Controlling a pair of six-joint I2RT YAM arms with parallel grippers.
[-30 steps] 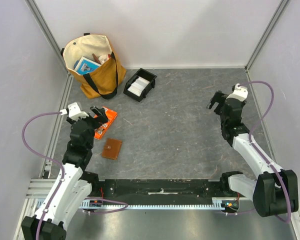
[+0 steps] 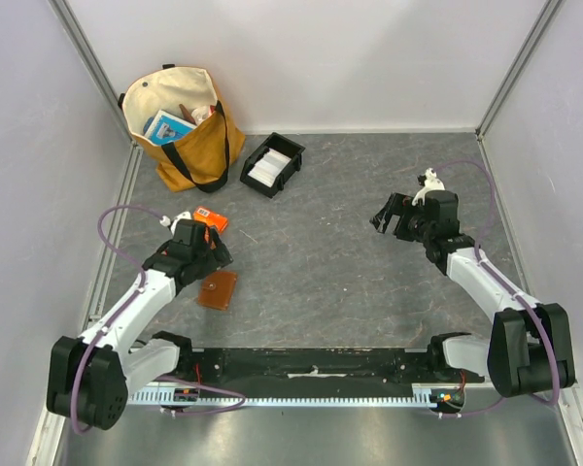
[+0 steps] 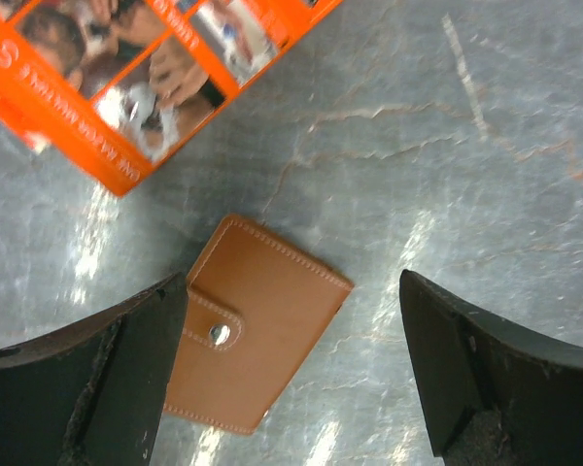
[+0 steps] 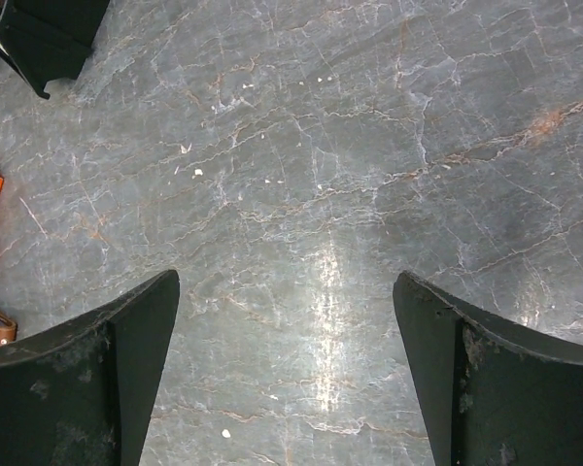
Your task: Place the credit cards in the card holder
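In the top view the brown leather card holder (image 2: 217,289) lies flat on the grey table at the left. My left gripper (image 2: 219,254) hangs above its far end, fingers apart. The left wrist view shows the card holder (image 3: 267,325) below and between the spread fingers, with its snap flap towards the left; nothing is held. Over bare table at the right, my right gripper (image 2: 389,227) stands open and empty. A black box (image 2: 293,148) at the back holds white, flat items; whether these are the credit cards I cannot tell.
An orange printed box (image 2: 209,218) lies just behind the card holder, partly under the left gripper. A yellow bag (image 2: 214,107) with things inside stands at the back left. The middle of the table is clear.
My left gripper has come down and towards the front, from over the orange box to near the card holder. The right gripper has shifted left and lower; the objects stay put.
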